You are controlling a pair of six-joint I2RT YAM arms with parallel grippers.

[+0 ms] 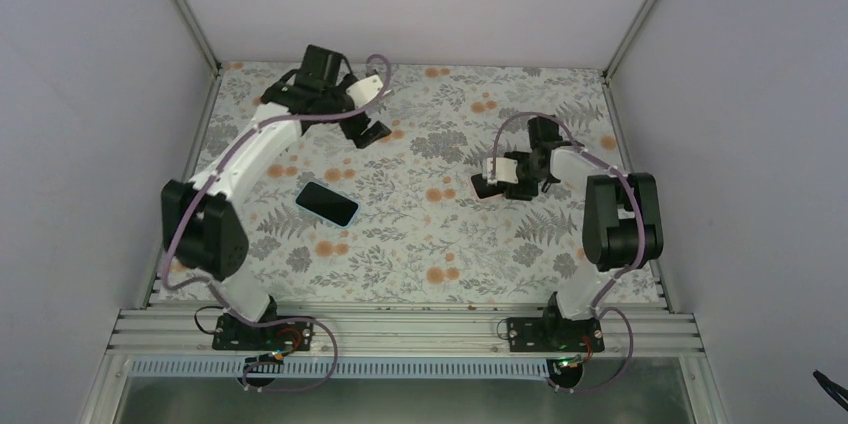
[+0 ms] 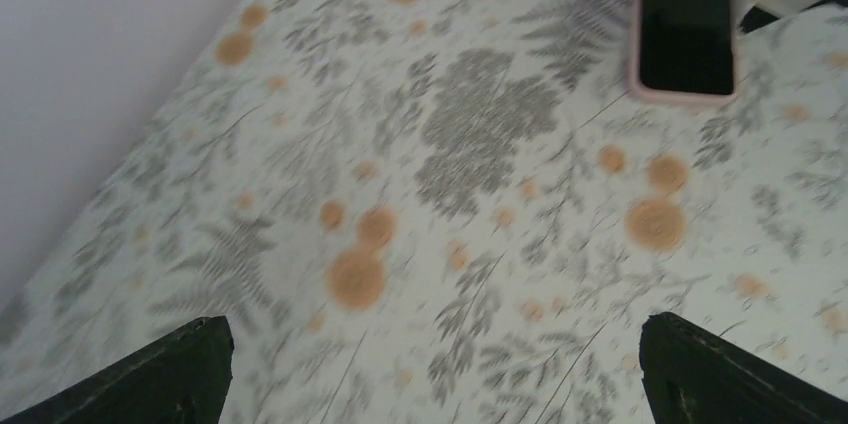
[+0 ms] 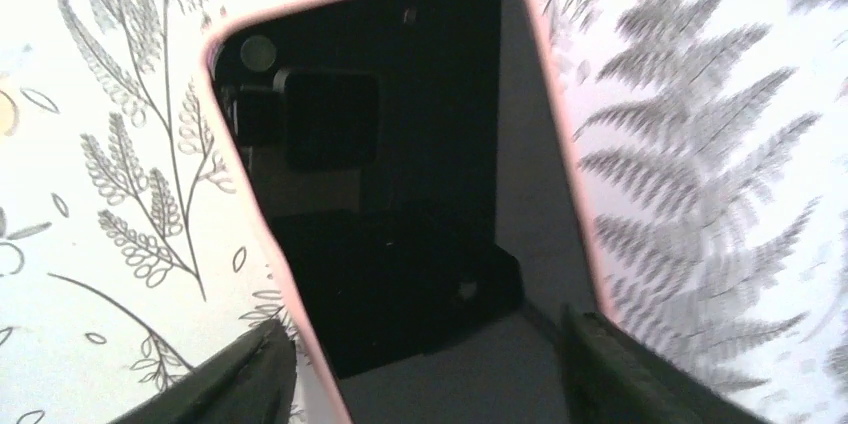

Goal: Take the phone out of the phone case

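Observation:
A phone (image 3: 400, 164) in a pink case (image 3: 550, 74) lies screen up on the floral mat, under my right gripper (image 1: 510, 184), whose blurred fingers sit at either side of its lower end in the right wrist view; how far they are apart or whether they touch it is hard to tell. The same phone (image 2: 685, 29) shows at the top right of the left wrist view. My left gripper (image 1: 365, 129) is raised over the back left of the mat, open, with nothing between its fingers.
A second dark phone with a light blue edge (image 1: 327, 204) lies at the middle left of the mat (image 1: 430, 254). The centre and front of the mat are clear, with walls around the sides and back.

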